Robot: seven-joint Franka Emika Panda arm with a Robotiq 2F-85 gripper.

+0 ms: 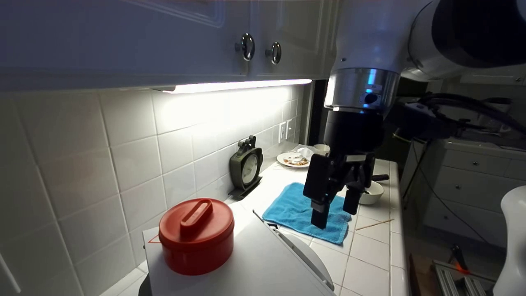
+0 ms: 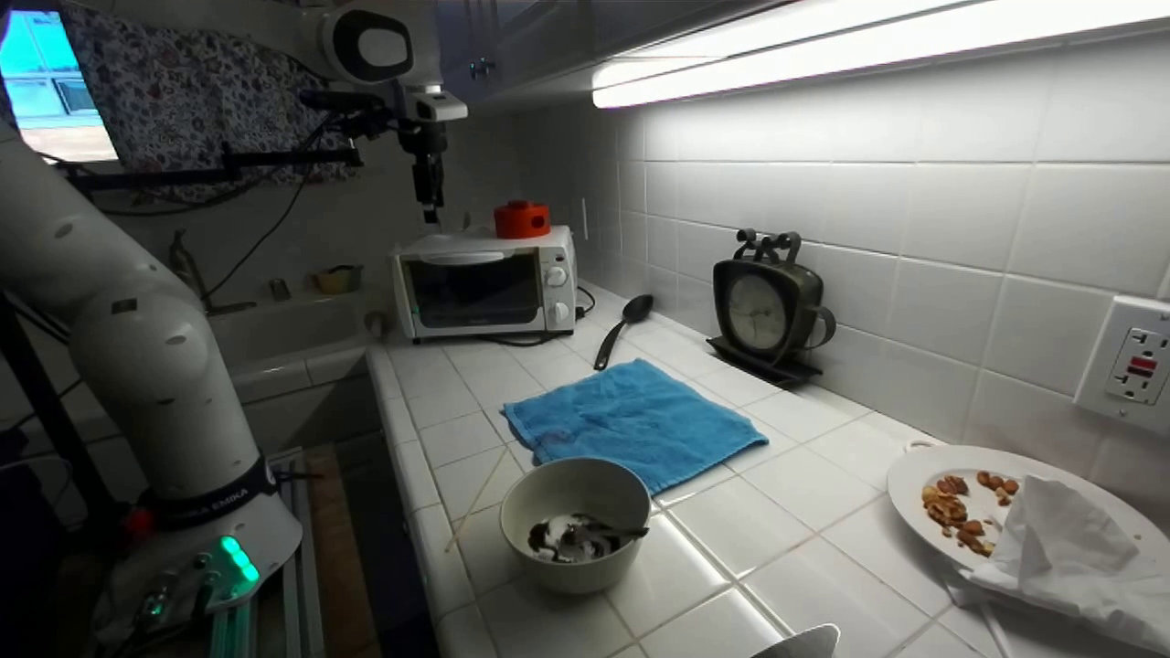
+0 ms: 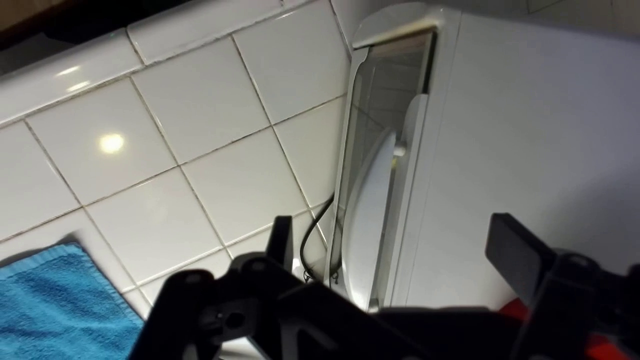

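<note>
My gripper hangs in the air with its fingers parted and nothing between them. The wrist view shows its dark fingers wide apart, above the front edge of the white toaster oven. Below that gap lies the oven's pale curved door handle; the door looks closed in exterior view 2. A red lidded pot rests on the oven top, mostly out of the wrist view. On the counter past the oven is a blue towel.
A white bowl with a dark utensil in it sits beside the towel. A black spoon, a scale-like clock and a plate of nuts with a napkin line the wall side. Cabinets hang overhead.
</note>
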